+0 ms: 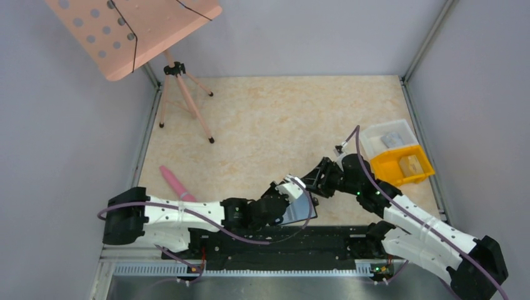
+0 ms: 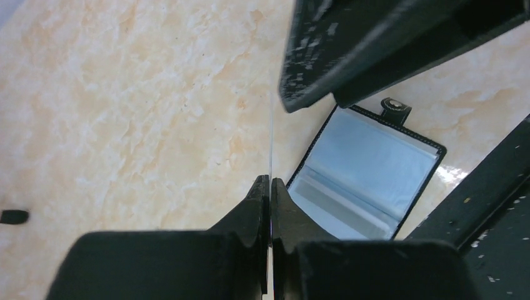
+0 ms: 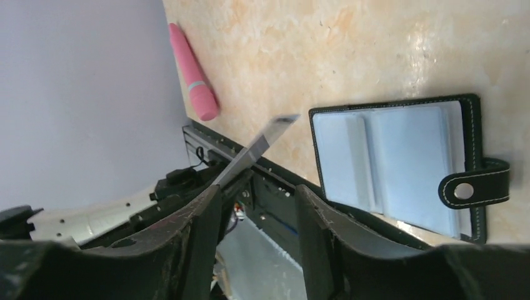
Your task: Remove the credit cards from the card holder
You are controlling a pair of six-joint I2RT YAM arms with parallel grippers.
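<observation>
A thin card [image 2: 270,125], seen nearly edge-on, stands up from between the fingertips of my left gripper, which is shut on it. In the right wrist view the same card [image 3: 259,147] looks like a narrow grey strip. My right gripper is part open beside the card, nothing held between its fingers. Below both grippers lies the card holder [image 3: 409,162], spread open flat, with a black stitched border, pale bluish pockets and a snap strap [image 3: 475,190]. The arms partly cover the holder [image 1: 299,211] from above.
At the right stand a white bin [image 1: 384,134] and a yellow bin [image 1: 400,167] with something inside. A pink cylinder [image 1: 175,182] lies at the left; a pink tripod [image 1: 187,103] stands behind it. The table's middle and back [image 1: 294,119] are clear.
</observation>
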